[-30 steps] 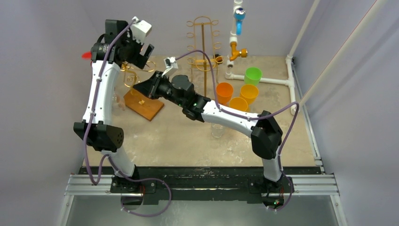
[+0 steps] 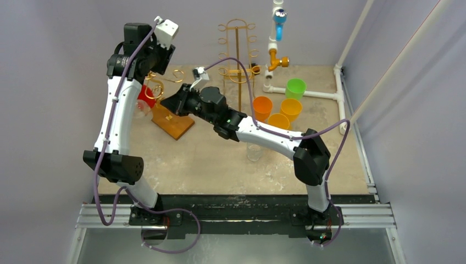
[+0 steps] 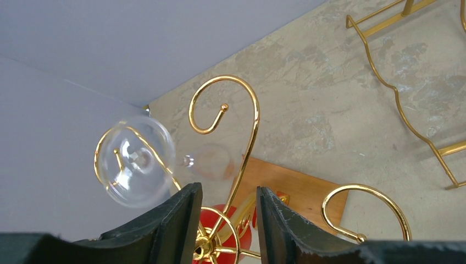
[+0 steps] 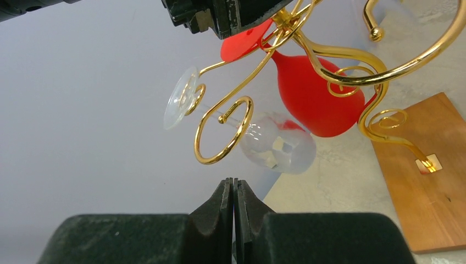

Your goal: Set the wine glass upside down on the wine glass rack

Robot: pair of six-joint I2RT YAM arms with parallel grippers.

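A gold spiral glass rack [image 3: 250, 148] on a wooden base [image 3: 291, 184] stands at the left. Upside down in one of its hooks hangs a clear wine glass [image 4: 277, 144], foot above the hook and bowl below. A red wine glass [image 4: 321, 93] is bowl-down beside the rack's hub, its foot below part of the left gripper. My left gripper is over the hub; its fingertips stand apart, and any contact is hidden. Beside the rack my right gripper is shut, with nothing visible between its fingertips.
A taller gold rack [image 2: 237, 60] stands at the back centre. Orange cups [image 2: 262, 107] and a green cup [image 2: 295, 87] stand right, near white piping [image 2: 319, 95]. A clear glass [image 2: 254, 152] is below the right arm. The front centre is clear.
In the top view, the red glass has moved from left of the left arm to beside the rack. The wooden base has shifted slightly right; both arms have moved only a little.
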